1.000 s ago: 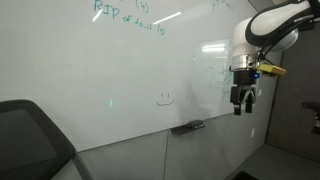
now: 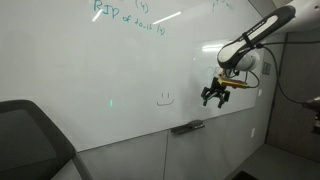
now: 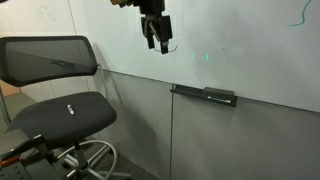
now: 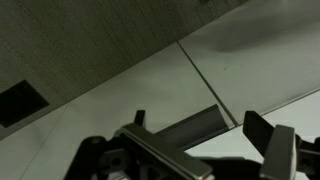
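Observation:
My gripper (image 2: 215, 97) is open in front of the right part of the whiteboard (image 2: 90, 75), with nothing between its fingers. In exterior view 2 the gripper (image 3: 158, 45) hangs before the board, above and to the left of the dark marker tray (image 3: 205, 95). The wrist view looks down past the open fingers (image 4: 139, 120) onto the tray (image 4: 190, 130), the grey wall panels and the floor. A small smiley (image 2: 165, 101) is drawn low on the board. A small pale object (image 3: 71, 109) lies on the black chair seat (image 3: 60, 122); what it is, I cannot tell.
The chair's mesh back (image 3: 45, 58) stands at the left of exterior view 2. Green writing (image 2: 130, 17) fills part of the board's top. Grey wall panels (image 3: 240, 135) run below the board. Open space lies between the gripper and the tray.
Across exterior view 1 the gripper has moved left overall. The arm has swung out to a more slanted pose, and the gripper has turned. The board and tray are unchanged.

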